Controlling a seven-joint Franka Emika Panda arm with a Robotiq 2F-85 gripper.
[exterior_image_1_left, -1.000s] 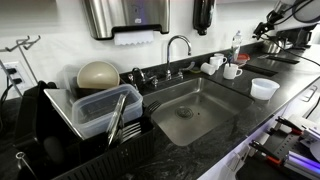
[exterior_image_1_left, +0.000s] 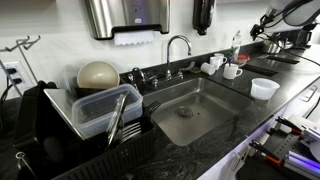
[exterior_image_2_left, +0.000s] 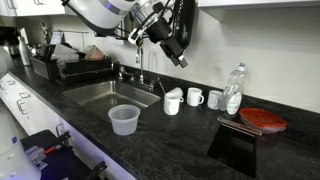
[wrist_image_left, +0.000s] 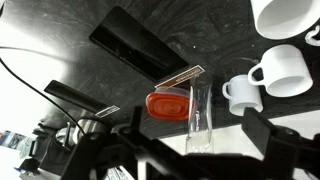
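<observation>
My gripper is open, its two dark fingers wide apart with nothing held between them. In exterior view 2 the gripper (exterior_image_2_left: 160, 50) hangs high above the counter. Beneath it in the wrist view are a clear bottle (wrist_image_left: 199, 108) and a red-lidded container (wrist_image_left: 168, 104). To their right stand white mugs (wrist_image_left: 284, 71), one of them a smaller mug (wrist_image_left: 242, 93). From the side, the bottle (exterior_image_2_left: 235, 88), the red container (exterior_image_2_left: 262, 120) and a white mug (exterior_image_2_left: 172, 102) rest on the dark counter, well clear of the gripper.
A translucent white bowl (exterior_image_2_left: 124, 120) sits near the counter's front edge. The sink (exterior_image_1_left: 192, 112) lies beside a dish rack (exterior_image_1_left: 100, 152) holding a clear plastic tub (exterior_image_1_left: 108, 112) and a beige bowl (exterior_image_1_left: 98, 76). Much of the front counter (exterior_image_2_left: 170, 150) is bare.
Over the last second the arm at the top right of exterior view 1 has shifted slightly. The objects on the counter stay where they were.
</observation>
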